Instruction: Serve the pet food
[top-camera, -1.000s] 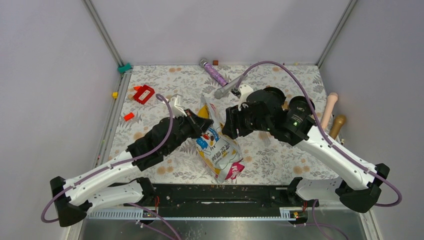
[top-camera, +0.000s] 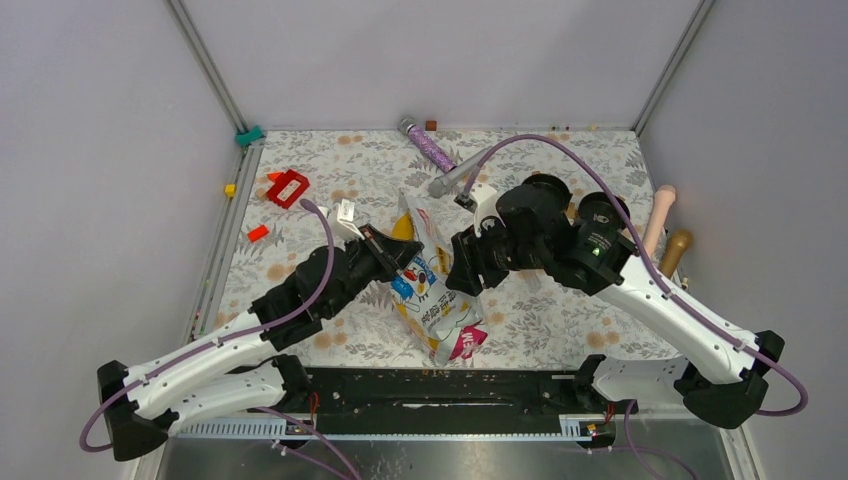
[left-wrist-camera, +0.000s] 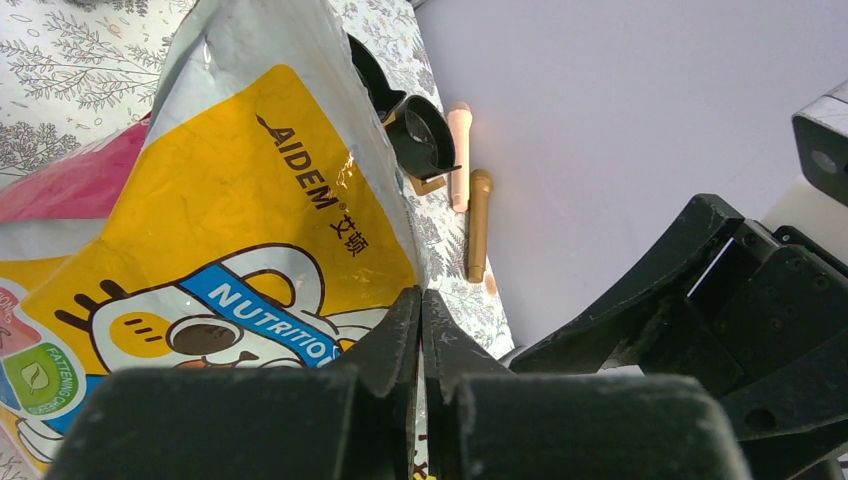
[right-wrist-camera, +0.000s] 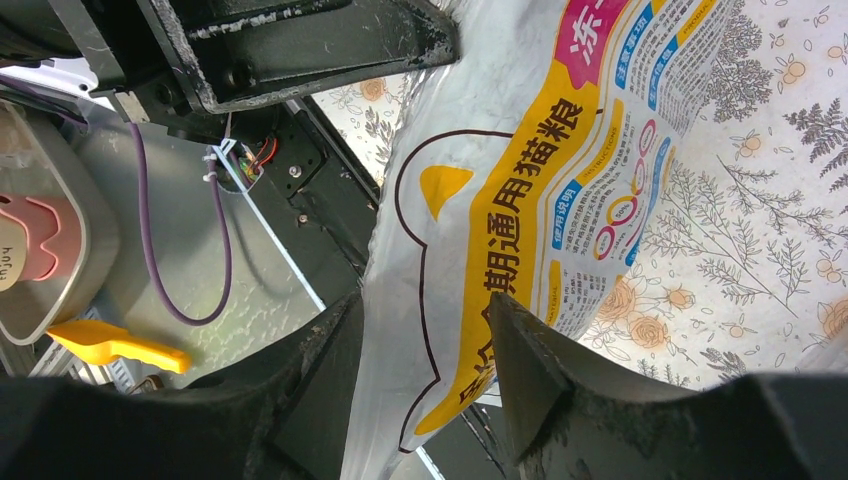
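Note:
The pet food bag (top-camera: 435, 305), white with a yellow band and printed animals, stands in the middle of the table, leaning and crumpled. My left gripper (top-camera: 410, 258) is shut at its upper part; in the left wrist view the bag's edge runs into the closed fingertips (left-wrist-camera: 408, 305). Across the bag, my right gripper (top-camera: 462, 282) is part open. In the right wrist view, the bag's side (right-wrist-camera: 400, 330) shows between its spread fingers. Two black cups (top-camera: 600, 208) stand at the far right, partly behind the right arm.
A purple microphone (top-camera: 430, 148) and a grey one (top-camera: 455, 178) lie at the back. A red box (top-camera: 288, 188) and a small red block (top-camera: 258, 233) are on the left. Pink and brown handles (top-camera: 675, 250) lie along the right edge. The front right of the table is clear.
My right gripper is against the bag, lower than before. The left gripper shifted slightly left and down, the bag's top following.

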